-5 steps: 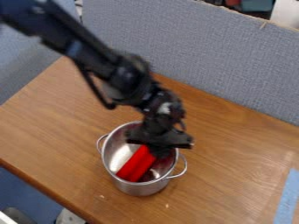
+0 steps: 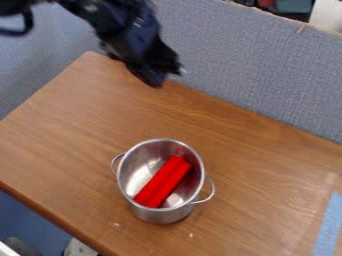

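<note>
A steel pot (image 2: 139, 162) with two wire handles stands on the wooden table toward the lower middle. Inside it lies a red, elongated object (image 2: 164, 182), tilted diagonally. The black robot arm and gripper (image 2: 158, 70) are high at the top left, above and away from the pot, blurred by motion; whether the fingers are open or shut is unclear.
The wooden table (image 2: 267, 170) is otherwise mostly bare, with free room left and right of the pot. Grey padded walls border it behind and at the left. A light blue strip (image 2: 326, 225) lies at the right edge.
The arm has risen from down at the pot to the top left of the view, leaving the red object in the pot.
</note>
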